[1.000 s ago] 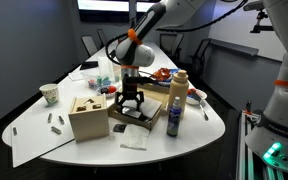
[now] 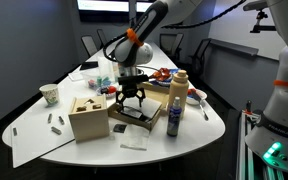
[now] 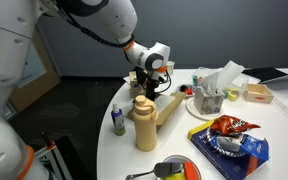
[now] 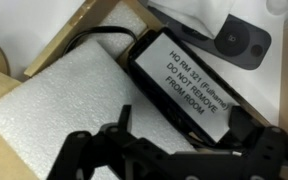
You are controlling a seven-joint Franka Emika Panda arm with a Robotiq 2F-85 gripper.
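Inside an open cardboard box (image 2: 160, 96) lies a black device (image 4: 170, 92) with a white printed label, angled across the wrist view. A black cable runs from its upper left end. My gripper is open over the box, its fingers apart at the lower edge of the wrist view. The right finger overlaps the device's lower right end, and whether they touch I cannot tell. White foam (image 4: 54, 105) lines the box to the left. In exterior view 1 the gripper (image 2: 132, 98) reaches down into the box; the device is hard to make out there.
A smaller box (image 2: 89, 121) stands to the left, with a blue-dark bottle (image 2: 174, 117) and a tan bottle (image 2: 178, 88) to the right. A white cup (image 2: 50, 94) is at the far left. A white sheet lies on the white table (image 2: 69, 148) in front.
The gripper has shifted slightly right over the box in exterior view 1. The boxes and bottles have stayed in place.
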